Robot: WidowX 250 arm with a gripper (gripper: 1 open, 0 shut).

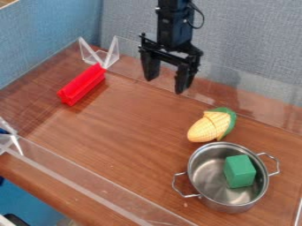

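My black gripper (pixel 168 66) hangs at the top centre above the back of the wooden table, open, with nothing between its fingers. Ahead of it to the right lies a yellow corn cob with green husk (pixel 207 127). A steel pot (pixel 223 198) with two handles stands at the front right, holding a green cube (pixel 239 171). A red block (pixel 81 83) lies at the left rear.
A clear rack-like object (pixel 95 52) is at the back left corner. The middle and front left of the wooden table (pixel 123 144) are clear. Walls edge the back and left.
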